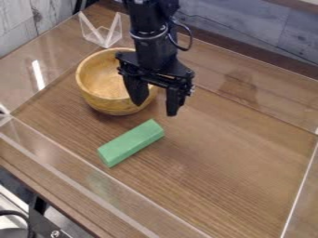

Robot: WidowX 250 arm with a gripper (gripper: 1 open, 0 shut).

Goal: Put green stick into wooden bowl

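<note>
The green stick [132, 143] lies flat on the wooden table, in front of the wooden bowl and apart from it. Behind it to the left, the round yellow-brown bowl [96, 78] is partly covered by the black arm. My gripper [154, 107] hangs above the table at the bowl's right side, beyond the stick's far end. Its two dark fingers are spread wide, and nothing is between them.
A clear, wire-like container [99, 30] stands behind the bowl at the back left. Bare table [230, 139] stretches across the right side. Black cables [25, 218] lie off the table's edge at the lower left.
</note>
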